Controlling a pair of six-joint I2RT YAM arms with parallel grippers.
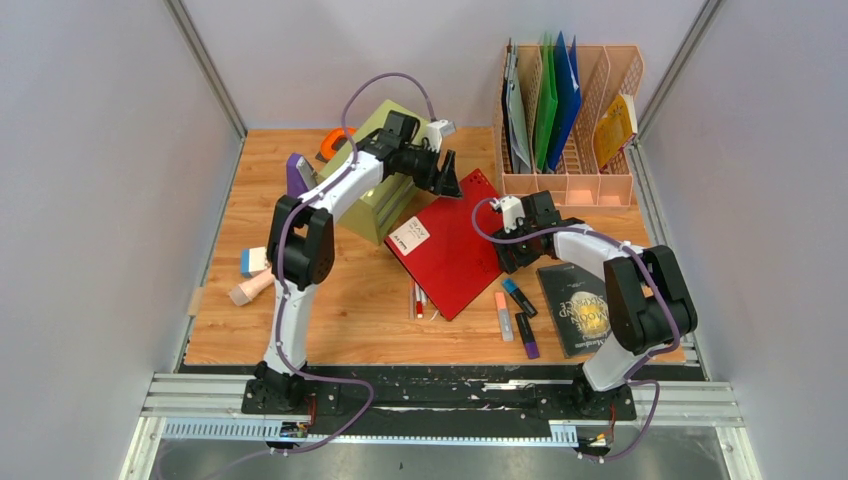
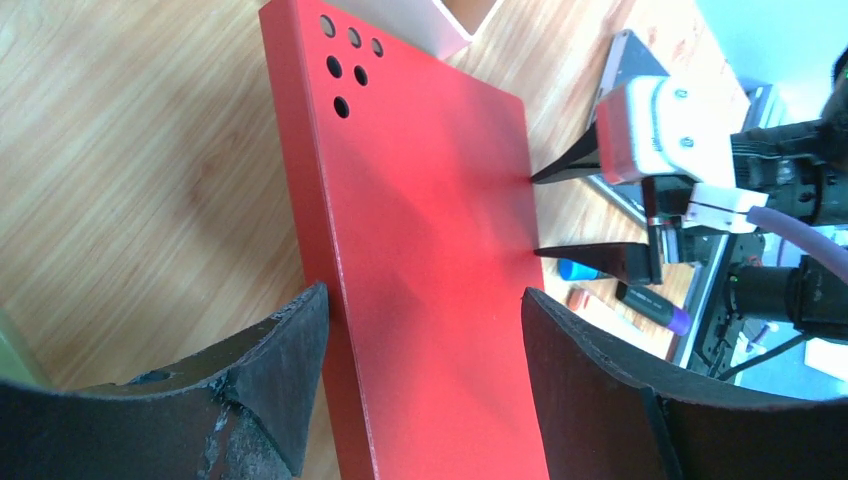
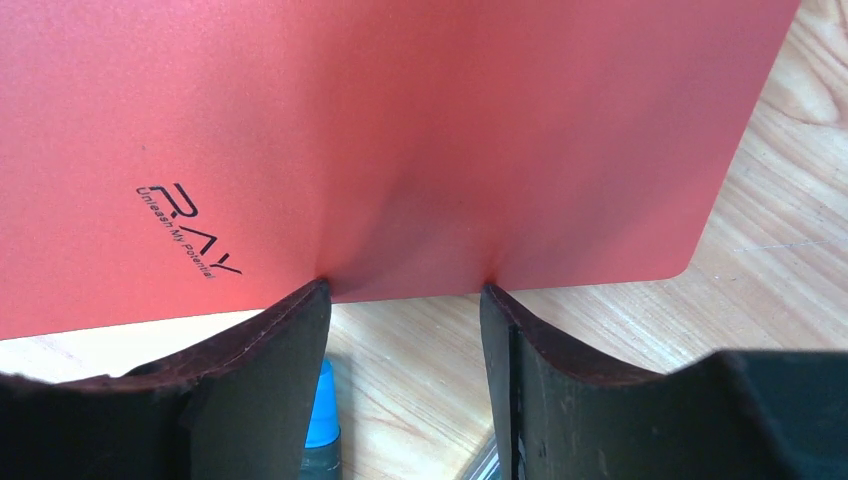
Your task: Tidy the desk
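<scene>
A red binder (image 1: 450,260) with a white label lies askew in the middle of the desk, beside a green box (image 1: 385,205). My left gripper is part open over the binder's spine edge, one finger against it, the other over the cover. My right gripper is part open at the binder's opposite edge, both fingertips touching or pressing against it; whether they grip it cannot be told. The binder's printed logo (image 3: 190,230) shows in the right wrist view.
An organizer (image 1: 580,185) with folders and a yellow book (image 1: 615,130) stands at the back right. Several markers (image 1: 503,318) and a dark book (image 1: 575,310) lie front right. An orange tape (image 1: 335,140), purple object (image 1: 298,175) and small items are at the left.
</scene>
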